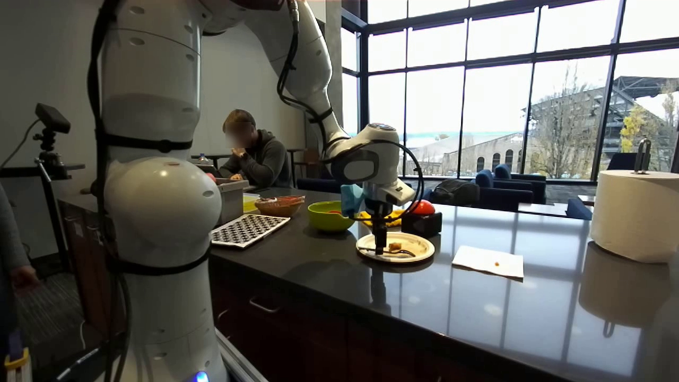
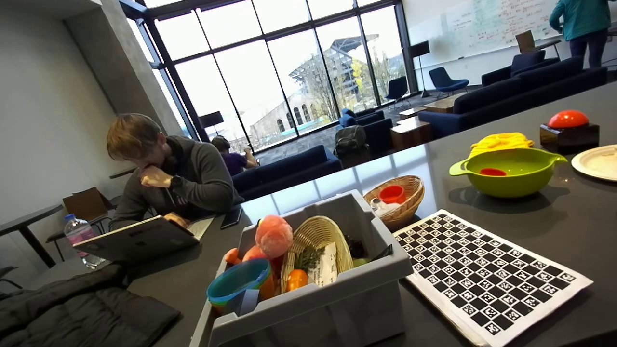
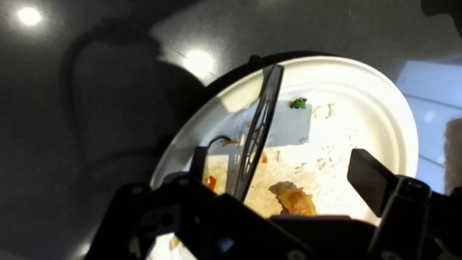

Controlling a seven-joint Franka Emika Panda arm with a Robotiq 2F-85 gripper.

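Observation:
In the wrist view my gripper stands open over a white plate [image 3: 387, 106], its fingers spread wide with nothing gripped. A black utensil with a cut-out handle [image 3: 260, 130] slants between the fingers, nearer the left one; its lower end is hidden behind the gripper. Scraps lie on the plate: a brownish food piece [image 3: 297, 200] and a green bit [image 3: 299, 103]. Exterior view 1 shows the gripper [image 1: 380, 250] pointing down at the left part of the plate [image 1: 423, 254], very low; contact cannot be told.
Behind the plate are a black box with a red button [image 1: 423, 219], a yellow cloth [image 1: 389, 218] and a green bowl [image 1: 328, 217]. To the right lie a napkin [image 1: 488, 261] and a paper towel roll [image 1: 636, 216]. The counter's front right is clear.

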